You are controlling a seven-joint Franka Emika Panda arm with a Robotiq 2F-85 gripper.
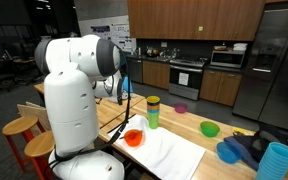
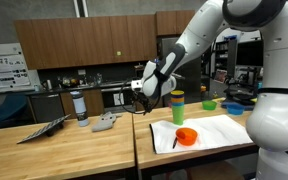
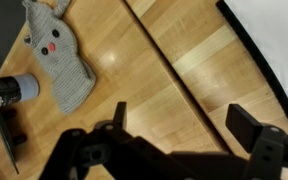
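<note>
My gripper is open, its two dark fingers spread wide over bare wooden table with nothing between them. Exterior view 2 shows the gripper (image 2: 144, 102) above the table, to the left of the white sheet. A grey knitted toy-like cloth (image 3: 69, 70) with a small face lies flat, up and left of the fingers in the wrist view. Near it, at the left edge, is a dark-and-white can (image 3: 12, 91). An orange bowl (image 2: 187, 136) and a tall green cup (image 2: 178, 112) with a yellow-and-blue top stand on the sheet's side of the table.
The white sheet (image 1: 176, 155) covers the table near the arm's base. Beyond it are a green bowl (image 1: 209, 129), a blue bowl (image 1: 228, 152), a pink bowl (image 1: 180, 108) and a stack of blue cups (image 1: 275, 161). A dark flat object (image 2: 49, 118) lies far left. Wood below the gripper is clear.
</note>
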